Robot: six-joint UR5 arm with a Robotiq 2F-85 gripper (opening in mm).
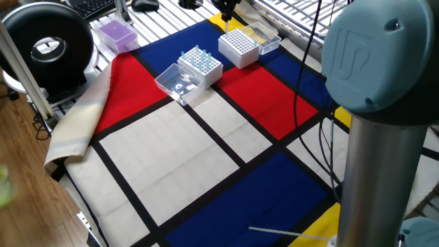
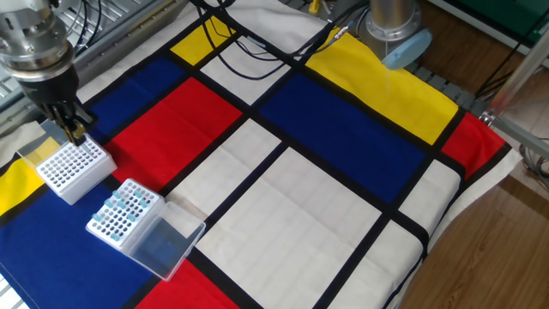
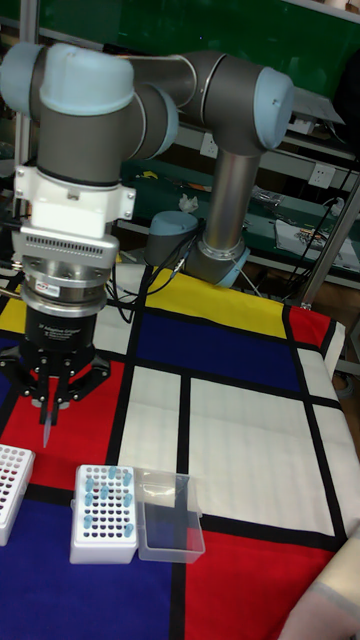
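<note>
My gripper [image 3: 49,409] is shut on a thin pale-blue tip [image 3: 46,435], which hangs point down. It hovers near the white rack [image 2: 72,182] at the back, whose holes look empty; in exterior view 2 the gripper overlaps that rack's far edge, and I cannot tell the exact height. Closer to the middle of the cloth stands a second white rack [image 1: 209,77], with several pale-blue tips [image 3: 119,499] upright in its holes. In exterior view 1 only the gripper's dark lower end shows at the top edge.
Beside the tip-filled rack lies its open clear lid [image 3: 170,523]. Another clear lid [image 1: 269,37] is behind the empty-looking rack. A purple-topped box [image 1: 117,36] stands at the far left. Black cables [image 1: 302,89] hang from the arm. The patterned cloth's middle is clear.
</note>
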